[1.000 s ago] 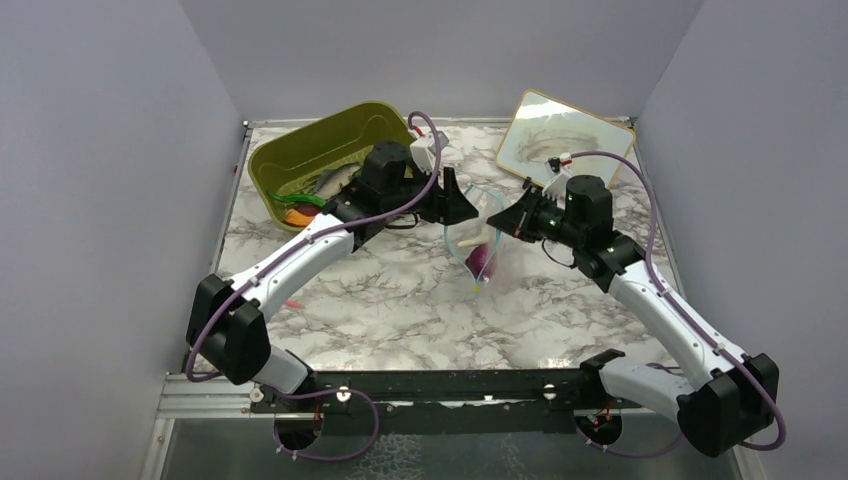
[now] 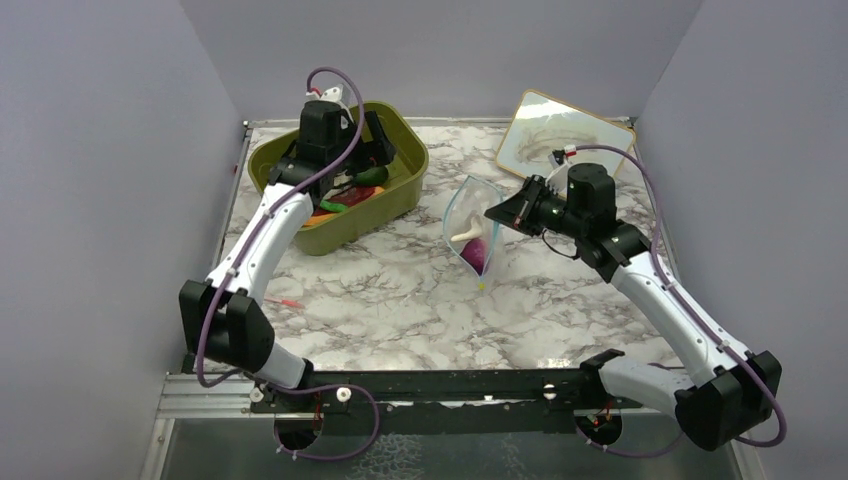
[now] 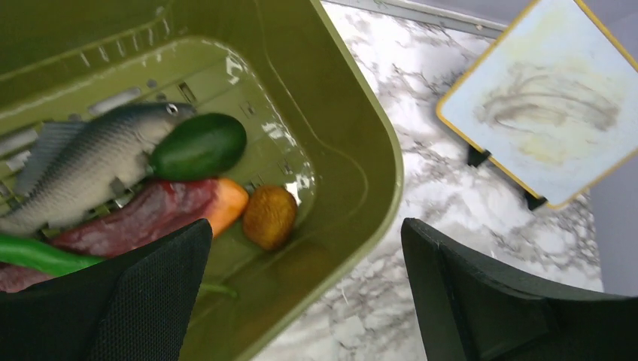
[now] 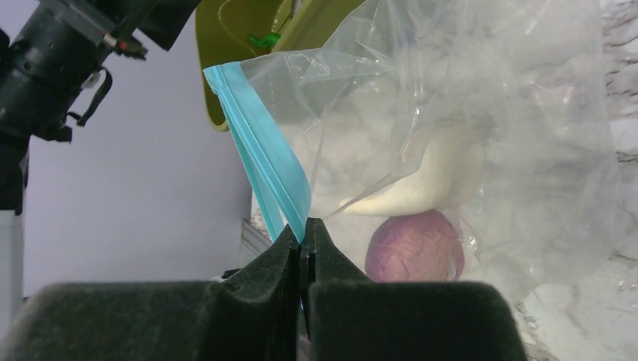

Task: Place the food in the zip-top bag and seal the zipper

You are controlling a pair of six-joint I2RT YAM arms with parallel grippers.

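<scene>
The clear zip bag (image 2: 468, 215) stands open on the marble, holding a pale elongated food (image 4: 417, 180) and a purple round one (image 4: 414, 248). My right gripper is shut on the bag's blue zipper edge (image 4: 267, 143). My left gripper is open above the green bin (image 3: 361, 150), which holds a fish (image 3: 98, 158), a green oval (image 3: 203, 147), a brown potato-like piece (image 3: 268, 216), red meat (image 3: 143, 214), an orange piece (image 3: 226, 199) and a green pepper (image 3: 37, 256).
A white board with yellow rim (image 2: 565, 130) leans at the back right. A small red item (image 2: 285, 301) lies at the left. The front middle of the marble is clear.
My left gripper has moved from beside the bag back and left to over the bin. The right arm and bag have shifted only slightly.
</scene>
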